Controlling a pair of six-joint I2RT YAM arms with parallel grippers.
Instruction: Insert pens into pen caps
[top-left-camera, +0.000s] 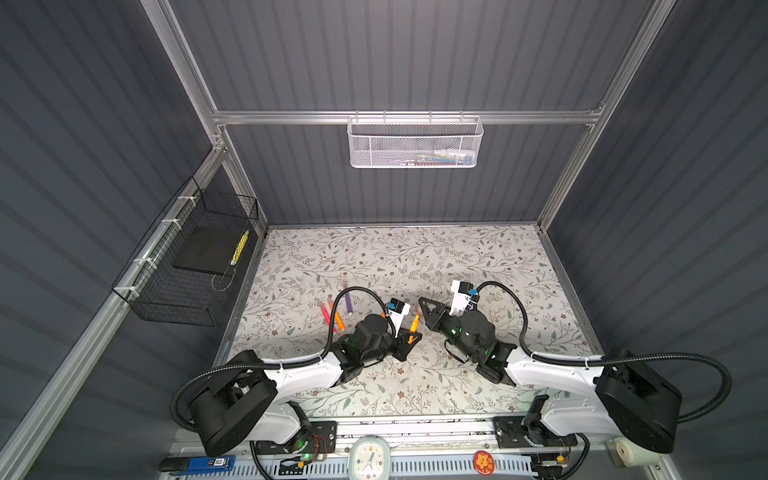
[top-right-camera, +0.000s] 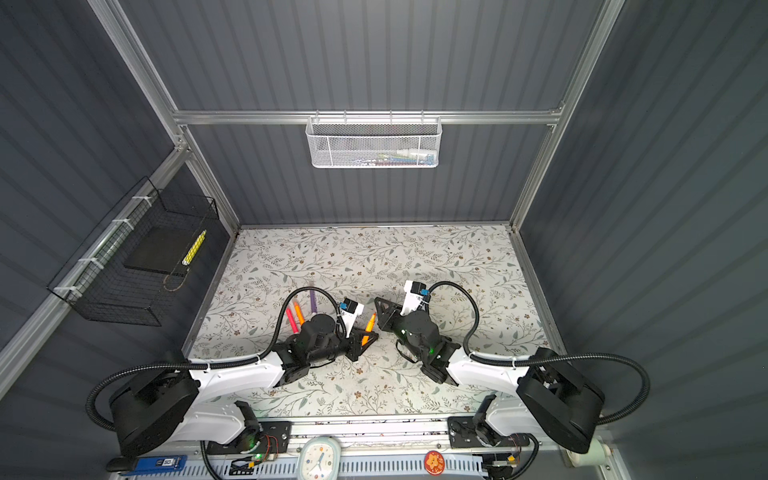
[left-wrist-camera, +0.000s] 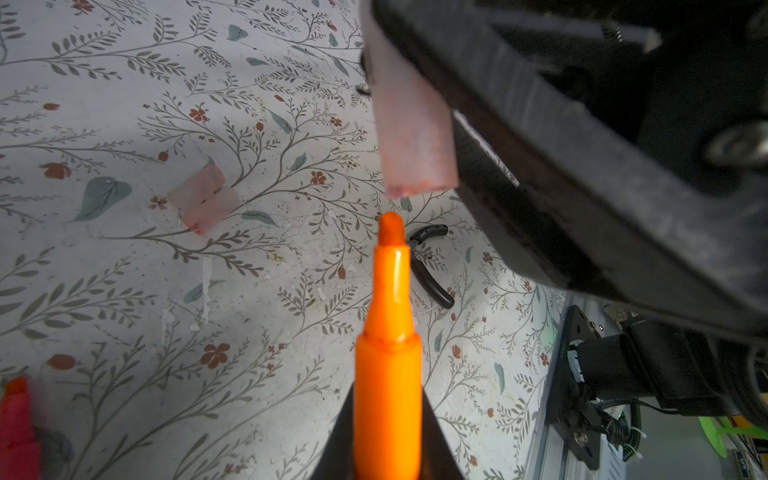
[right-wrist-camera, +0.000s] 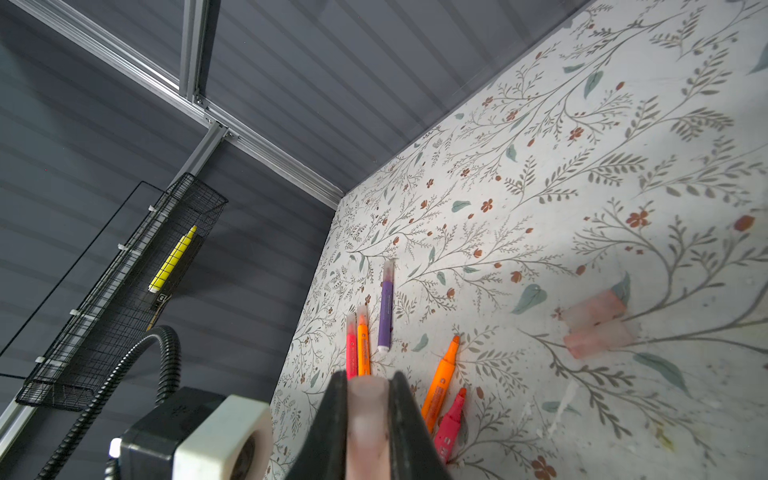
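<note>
An uncapped orange pen (left-wrist-camera: 388, 400) points tip up, my left gripper (top-left-camera: 410, 340) shut around its lower body. My right gripper is shut on a translucent pinkish cap (left-wrist-camera: 416, 136). In the left wrist view the cap's open end hangs just above the pen tip and a little to its right; a small gap separates them. Uncapped on the table lie another orange pen (right-wrist-camera: 440, 382) and a pink one (right-wrist-camera: 450, 424). Two loose translucent caps (right-wrist-camera: 598, 337) rest side by side farther right in the right wrist view.
Pink (right-wrist-camera: 352, 345), orange (right-wrist-camera: 363, 344) and purple (right-wrist-camera: 385, 312) capped pens lie together at the table's left. Wire baskets hang on the back (top-left-camera: 415, 148) and left walls. The back and right of the table are bare.
</note>
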